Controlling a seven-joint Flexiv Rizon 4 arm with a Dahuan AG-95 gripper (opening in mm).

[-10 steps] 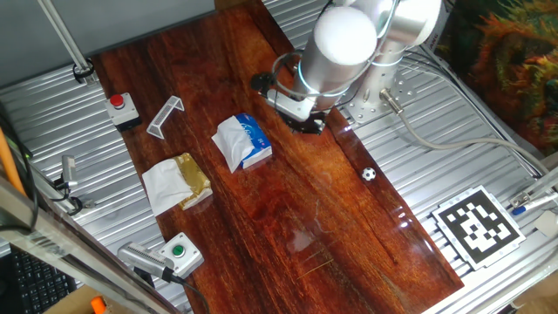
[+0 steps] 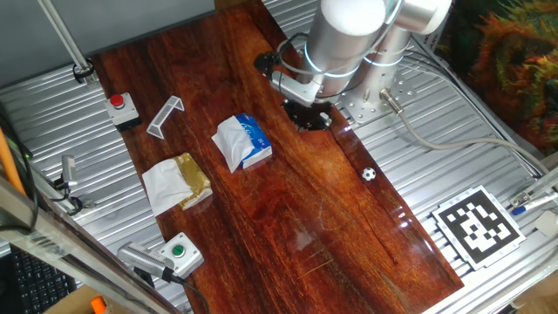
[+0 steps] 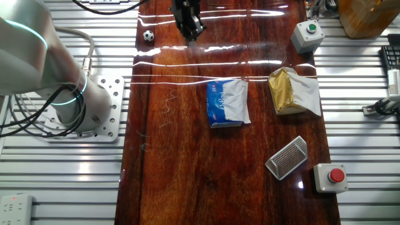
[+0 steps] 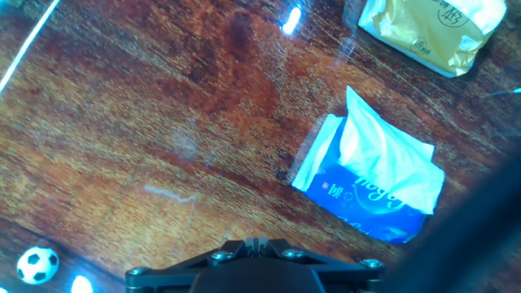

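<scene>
My gripper shows at the bottom edge of the wrist view, its fingers drawn together with nothing visible between them. In the first exterior view the gripper (image 2: 309,115) hangs over the robot-side edge of the wooden table, clear of the objects. A blue tissue pack (image 2: 245,139) with a white sheet sticking out lies near the middle of the table. The gold tissue pack (image 3: 291,91) lies beyond it, farther from the robot base. Near the robot-side edge rests a small black-and-white ball (image 2: 369,174); in the wrist view the ball (image 4: 37,265) is at lower left.
A white perforated holder (image 3: 287,157) lies near the far edge, close to a red-button box (image 3: 330,178). The green-button box (image 2: 180,253) sits at that edge too. A marker board (image 2: 478,225) lies off the table. Much of the wooden surface (image 2: 288,227) is bare.
The arm and gripper have shifted slightly in exterior view 1, the upper arm moving up and the gripper a little right. The packs, ball and boxes have stayed put.
</scene>
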